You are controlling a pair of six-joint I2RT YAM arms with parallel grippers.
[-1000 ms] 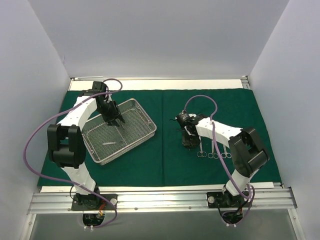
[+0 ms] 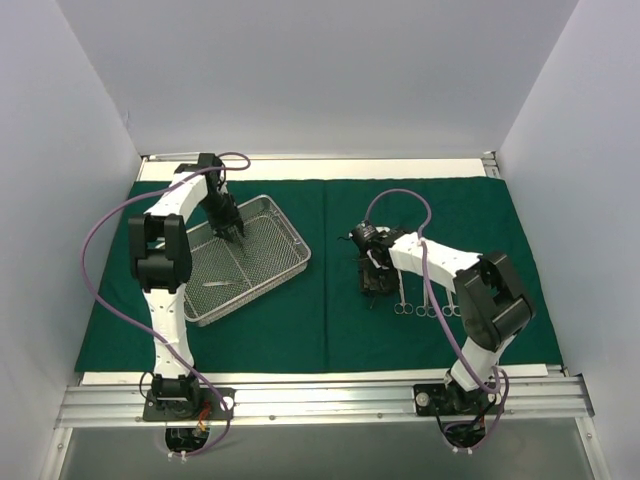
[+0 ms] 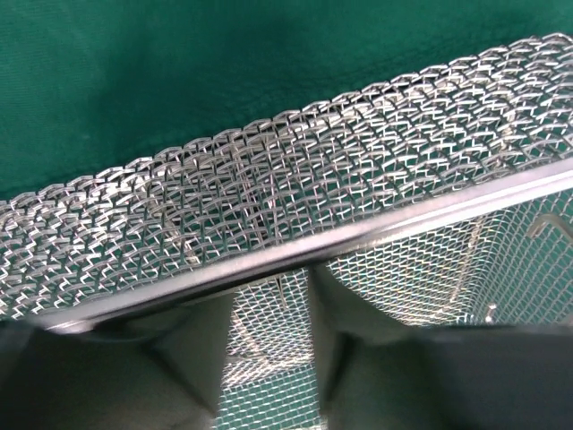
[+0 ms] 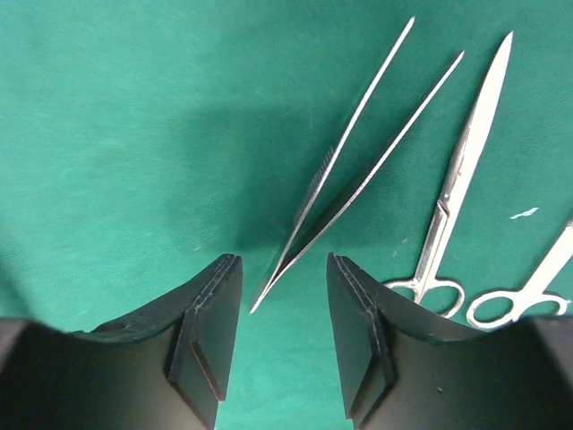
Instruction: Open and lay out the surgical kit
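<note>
The wire mesh basket (image 2: pixel 300 262) stands on the left of the green cloth, with a slim metal instrument (image 2: pixel 222 283) lying in it. My left gripper (image 2: pixel 238 236) is over its far part. In the left wrist view, a gap shows between the blurred fingers at the basket's metal rim (image 3: pixel 394 224), with nothing clearly held. Tweezers (image 4: pixel 345 157) lie on the cloth, their joined end between the fingertips of my open right gripper, touching neither. In the right wrist view, two scissors, one nearer (image 4: pixel 457 179) and one at the edge (image 4: pixel 537 282), lie right of them.
A bent metal hook (image 3: pixel 551 224) shows inside the basket. Several scissors (image 2: pixel 427 310) stand in a row beside the right gripper. The green cloth (image 2: pixel 325 350) is bare in the middle and front. Grey walls (image 2: pixel 560 200) bound the workspace.
The left arm's elbow has swung to the right while its gripper stays over the basket. The basket has shifted very slightly left. The right gripper's fingers look wider apart; its arm has barely moved.
</note>
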